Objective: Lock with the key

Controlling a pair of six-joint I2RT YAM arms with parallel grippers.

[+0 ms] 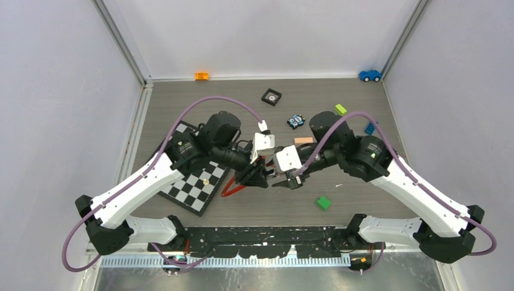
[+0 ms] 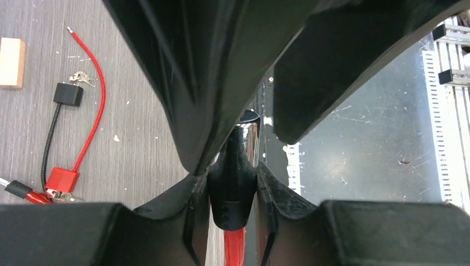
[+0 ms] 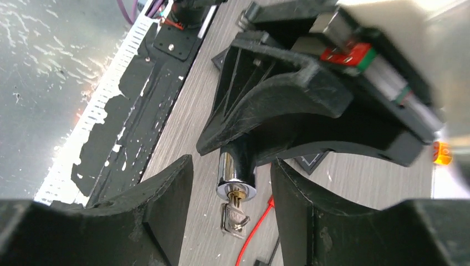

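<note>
A black cylindrical lock [image 2: 233, 194] with a chrome end and a red cable is clasped by my left gripper, which is shut on it. In the right wrist view its chrome end [image 3: 236, 185] faces me, with a brass-coloured key [image 3: 236, 197] in the keyhole and a silvery key bow or ring [image 3: 235, 219] below. My right gripper is open, one finger on each side of the lock's end and key, apparently touching neither. From the left wrist view, the right gripper's dark fingers [image 2: 213, 83] loom over the lock. Overhead, both grippers meet and hide the lock's body.
On the table are a black cable lock [image 2: 68, 95] with loose keys [image 2: 83, 78], a red lock [image 2: 62, 180] and a wooden block [image 2: 11, 62]. A chessboard [image 1: 197, 206] lies under the left arm. A green block [image 1: 323, 202] sits front right.
</note>
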